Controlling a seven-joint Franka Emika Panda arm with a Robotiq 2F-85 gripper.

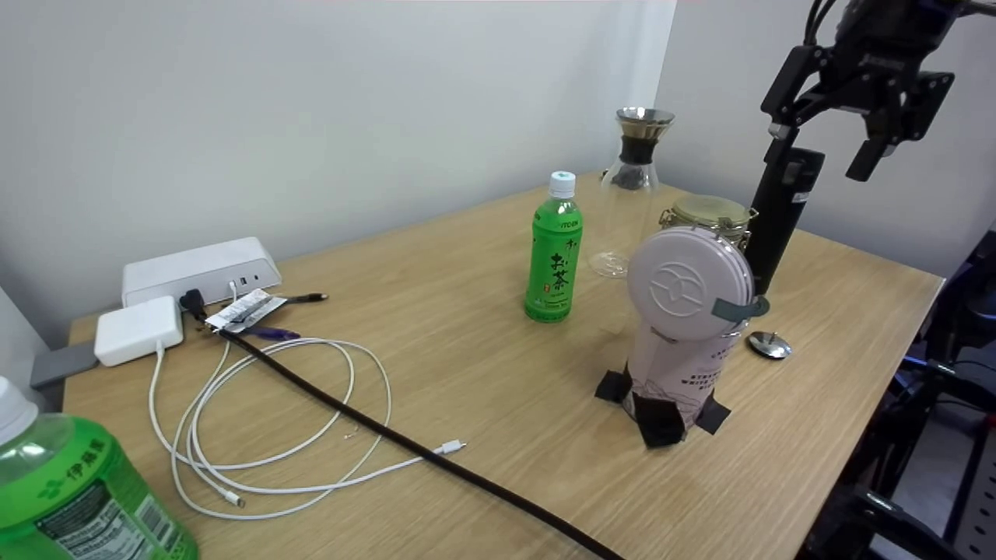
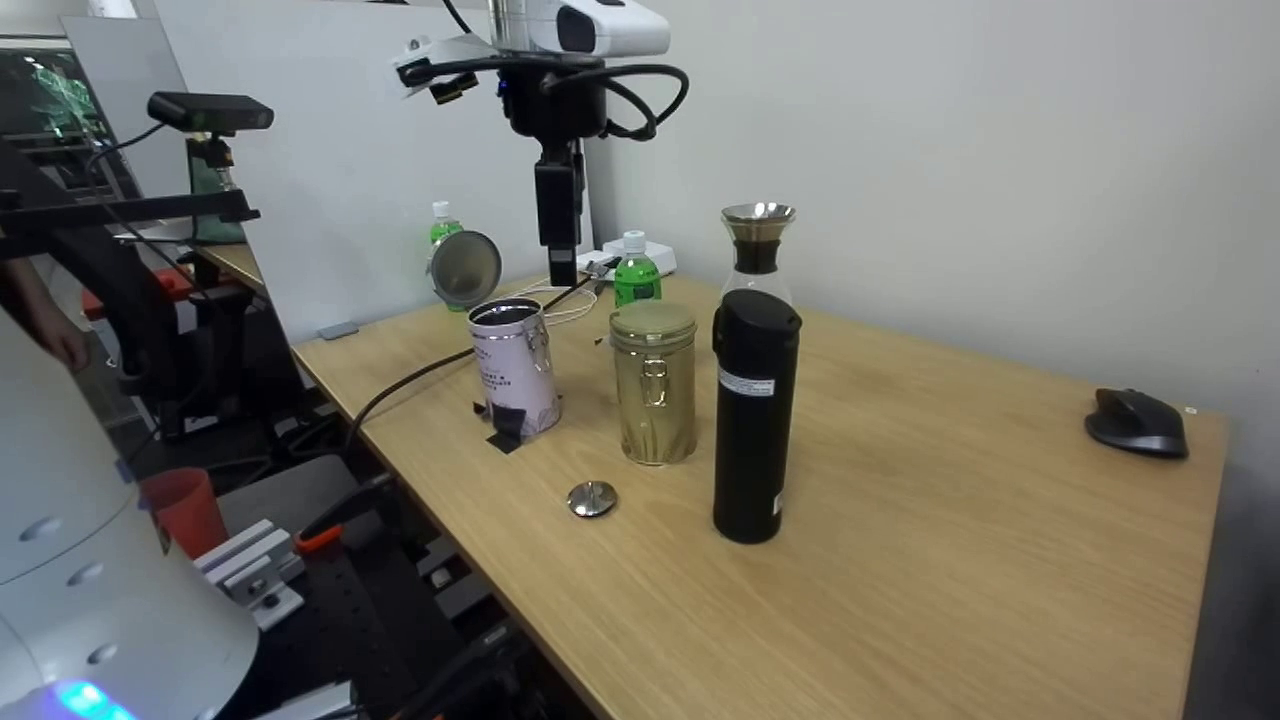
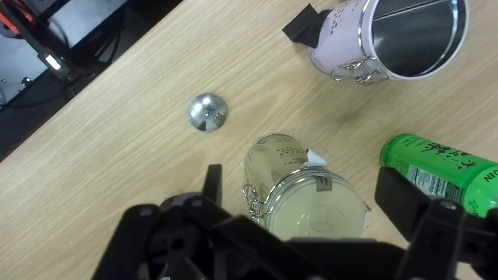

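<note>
My gripper hangs open above the table's right part, with nothing between its fingers. In the wrist view a canister with a pale green lid shows below and between the spread fingers, well under them. A lilac canister stands with its lid swung back; the wrist view looks into its dark inside. Black tape sits around its base. A small round silver lid lies on the bare table, apart from both canisters. Close to the canister with the pale green lid stands a tall black flask.
A green tea bottle and a glass carafe stand behind the canisters. White cables and a black cord cover the left side. Open table lies beyond the flask, towards a black mouse.
</note>
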